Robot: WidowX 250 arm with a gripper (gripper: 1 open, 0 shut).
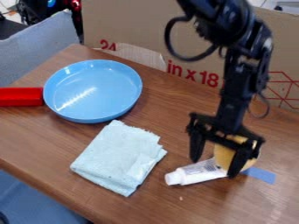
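Note:
The black gripper (219, 156) is low at the right of the table, open, its fingers down over a yellow rounded object (240, 143) and a white tube (187, 174). The yellow object is largely hidden behind the gripper. The tube lies on the wood in front of it, partly under the fingers, with a blue strip (260, 175) to its right. Whether the fingers touch either thing I cannot tell.
A blue plate (93, 90) lies at the back left, beside a red object (20, 99). A folded pale cloth (117, 157) lies front centre. A cardboard box (152, 42) stands along the back. The middle of the table is clear.

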